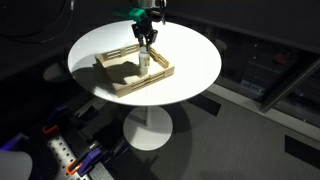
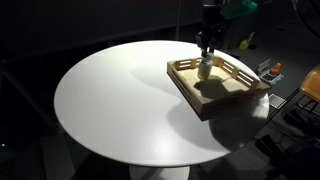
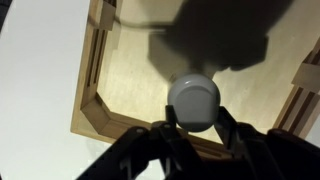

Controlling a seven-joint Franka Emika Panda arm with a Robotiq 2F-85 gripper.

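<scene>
A pale bottle is upright inside the wooden tray, towards its inner side in exterior view 2. From above, my gripper is shut on the bottle's top. The wrist view shows the round grey cap between the dark fingers, with the rest of the bottle hidden beneath it. Whether the bottle's base touches the tray floor I cannot tell.
The tray stands on a round white table, and its low slotted walls surround the bottle. Much of the tabletop is bare. Beyond the edge in exterior view 2 there is an orange chair.
</scene>
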